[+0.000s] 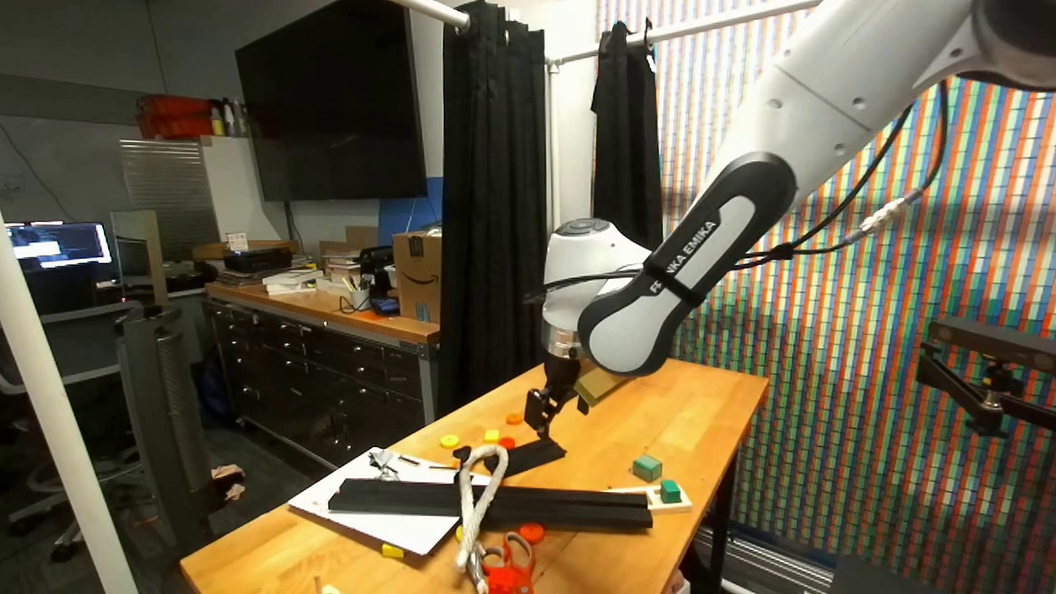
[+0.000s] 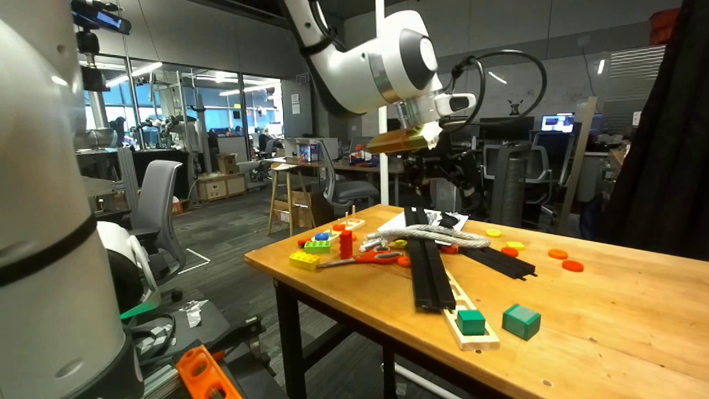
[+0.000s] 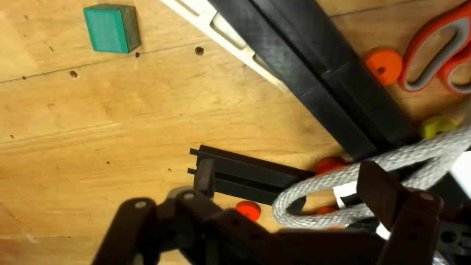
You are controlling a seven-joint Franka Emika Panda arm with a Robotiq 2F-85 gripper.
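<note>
My gripper (image 1: 561, 417) is open above the table, its two fingertips wide apart in the wrist view, with nothing held. Beneath it lies a short black track piece (image 3: 247, 170), partly overlapped by the loop of a grey-white rope (image 3: 326, 181). A longer black track (image 3: 309, 66) runs diagonally over a pale wooden rack (image 3: 227, 33). One green block (image 2: 522, 322) rests on bare wood; a second green block (image 2: 471, 322) sits on the rack's end. Red-handled scissors (image 2: 379, 256) lie beside the long track.
Red, orange and yellow discs are scattered around, including a red disc (image 3: 248, 210) close to the short track. A white board (image 1: 416, 530) lies under the long track. Toy bricks such as the yellow brick (image 2: 304, 260) crowd one edge. Much of the table (image 2: 631, 299) is bare.
</note>
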